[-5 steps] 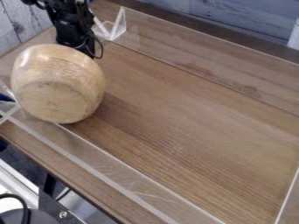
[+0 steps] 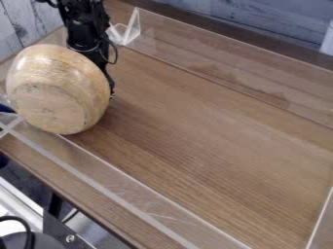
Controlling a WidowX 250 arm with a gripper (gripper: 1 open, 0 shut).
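Note:
A large pale wooden bowl [image 2: 55,92] stands tipped on its side at the left of the camera view, its rounded underside toward the camera. My black gripper [image 2: 99,73] is behind it, with the arm reaching down from the top left. The fingertips are mostly hidden by the bowl, so what lies between them does not show.
The wooden tabletop [image 2: 208,146] is clear across the middle and right. Clear plastic strips run along its edges, with a white-edged clear piece near the top left. A dark gap with cables shows at the bottom left.
Since a second ago my gripper has moved lower behind the bowl, and the bowl has shifted slightly to the left. Little differs from a second ago.

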